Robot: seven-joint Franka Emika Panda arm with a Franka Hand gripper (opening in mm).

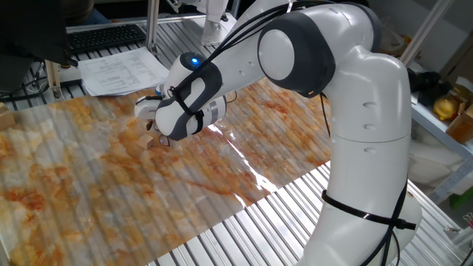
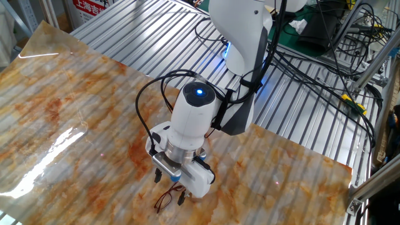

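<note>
In exterior view 2 my gripper [image 2: 169, 187] points down over the marbled tabletop [image 2: 81, 94], open, its two dark fingertips [image 2: 157, 175] well apart. A pair of thin, dark-rimmed glasses [image 2: 164, 201] shows below and between the fingers, partly covered by the hand. Whether a finger touches the frame cannot be told. From exterior view 1, the hand hides most of the glasses, leaving only a bit of lens rim [image 1: 164, 140] below it. Beside them sits a small wooden block [image 1: 146, 140], close under the hand; it does not show in the other view.
Papers [image 1: 122, 72] and a black keyboard [image 1: 106, 37] lie beyond the tabletop's far edge. Another tan block [image 1: 6, 117] stands at the left edge. Loose cables run along my arm. Much of the marbled surface is clear.
</note>
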